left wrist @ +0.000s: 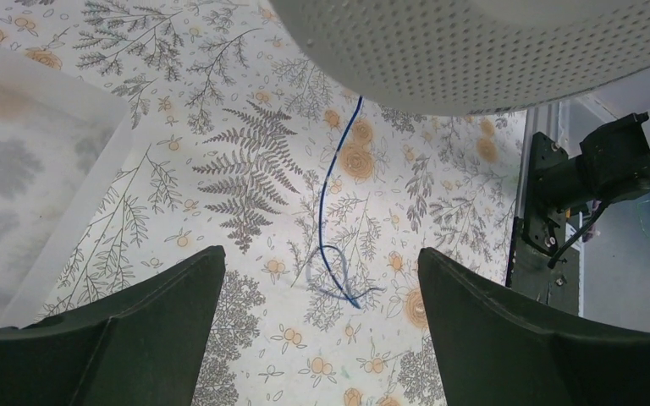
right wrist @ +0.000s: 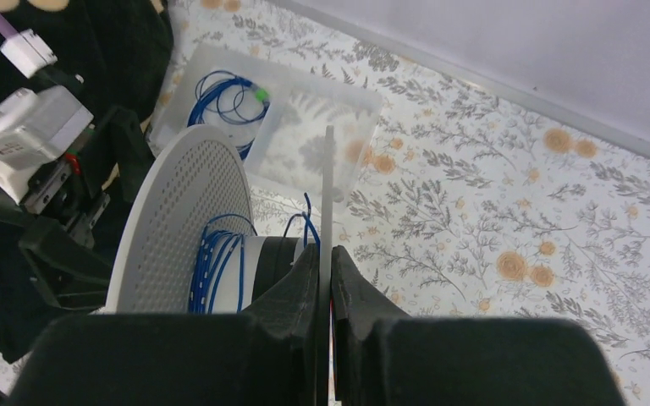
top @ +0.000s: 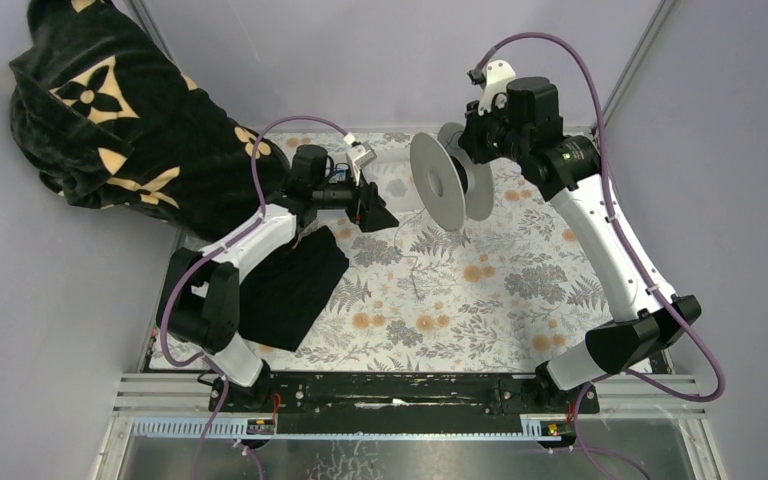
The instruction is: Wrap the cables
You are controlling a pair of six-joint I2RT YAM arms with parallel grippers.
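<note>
A grey spool [top: 438, 180] hangs raised from my right gripper [top: 470, 140], which is shut on the rim of one perforated flange, seen edge-on between its fingers in the right wrist view. Blue cable [right wrist: 207, 271] is wound on the spool's core, and a loose blue strand [left wrist: 330, 186] trails down to the tablecloth. My left gripper stands open left of the spool, nothing between its fingers, with the other flange [left wrist: 474, 51] above it.
A translucent divided tray [right wrist: 313, 135] with a coiled blue cable [right wrist: 220, 110] lies at the back. A black cloth [top: 295, 290] and a dark patterned blanket [top: 110, 140] occupy the left. The front middle is clear.
</note>
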